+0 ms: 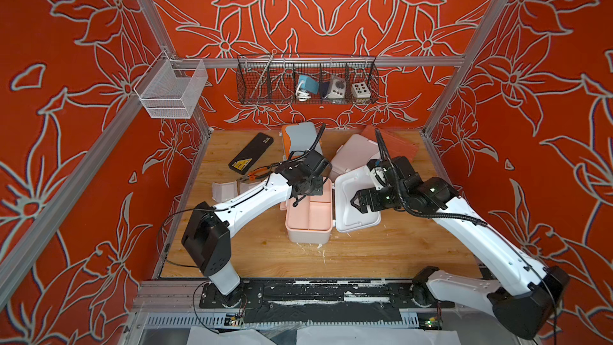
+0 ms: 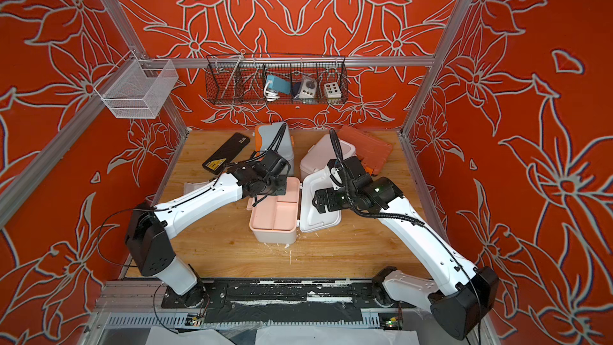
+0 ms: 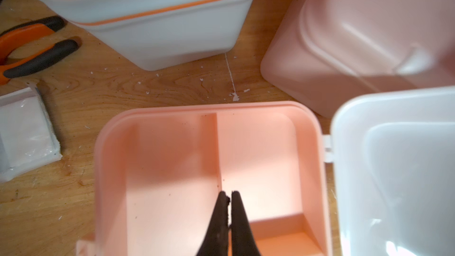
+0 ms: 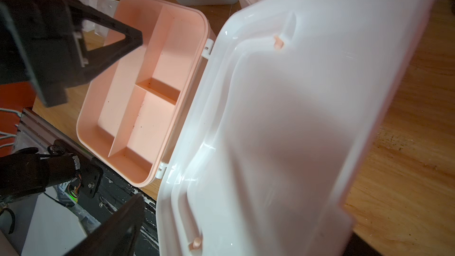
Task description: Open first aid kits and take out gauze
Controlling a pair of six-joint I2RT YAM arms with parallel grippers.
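The pink first aid kit lies open, its compartments bare in the right wrist view. Above it my left gripper is shut with nothing between its fingertips. The inner tray divider stands outside those fingers, beyond and below the tips. Hinged on the right side is the white lid, folded outward. My right gripper stands over that lid, fingers wide apart; one finger is mostly hidden by the lid. Clear packets, possibly gauze, rest on the table left of the kit.
A grey-and-orange box and a closed pink box stand close behind the kit. Orange pliers, a black case and a red-brown folder lie around. The front of the table is clear.
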